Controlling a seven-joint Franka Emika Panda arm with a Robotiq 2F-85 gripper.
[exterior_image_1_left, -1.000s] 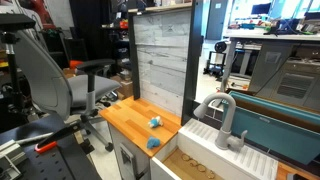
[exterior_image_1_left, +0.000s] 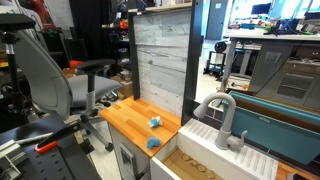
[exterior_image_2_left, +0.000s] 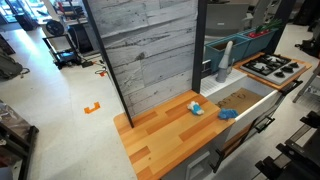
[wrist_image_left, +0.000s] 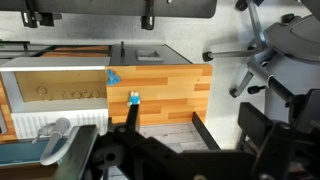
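Note:
A blue-and-white item (exterior_image_1_left: 155, 122) lies on the wooden counter (exterior_image_2_left: 160, 142), with a blue item (exterior_image_1_left: 153, 143) near the counter's edge, beside the basin. The wrist view looks down on both, the blue-and-white item (wrist_image_left: 134, 97) and the blue item (wrist_image_left: 113, 76). Two dark fingers of my gripper stand wide apart at the bottom of that view, with nothing visible between them. The gripper is above the scene and apart from both items.
A white-rimmed basin (wrist_image_left: 100, 103) with a wood-coloured floor adjoins the counter. A grey faucet (exterior_image_1_left: 228, 120) rises behind it. A whitewashed plank panel (exterior_image_1_left: 163, 70) backs the counter, and a stove (exterior_image_2_left: 270, 66) sits at the far end. Much of the wooden surface is bare.

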